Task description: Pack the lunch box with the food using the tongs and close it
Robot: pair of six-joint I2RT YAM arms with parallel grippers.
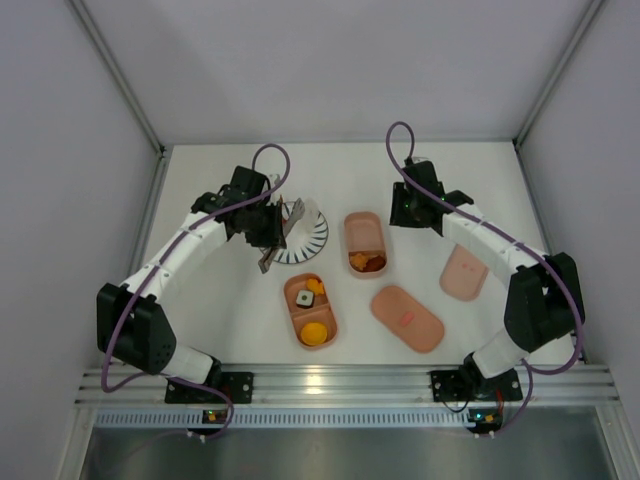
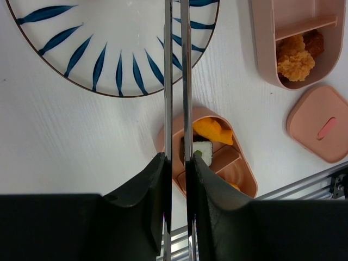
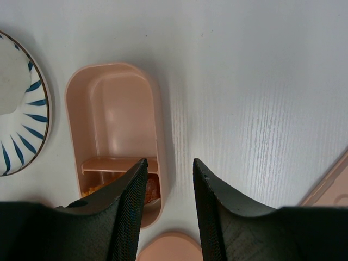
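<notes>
My left gripper is shut on a pair of metal tongs [image 1: 295,215], whose two long arms run up the left wrist view. The tongs reach over a plate [image 1: 317,241] with blue stripes on its rim; their tips are out of that view. One lunch box [image 1: 331,322] holds a white-and-dark piece and yellow-orange food. A second box [image 3: 155,117] has fried-looking food [image 2: 295,58] in its near compartment and an empty far one. Right of that box, my right gripper stands part open above the table, nothing between its fingers.
Two flat pink lids lie on the right: one [image 1: 408,318] near the front, another [image 1: 464,273] beneath the right arm. Open table [image 1: 345,175] shows at the back, and the front left is clear.
</notes>
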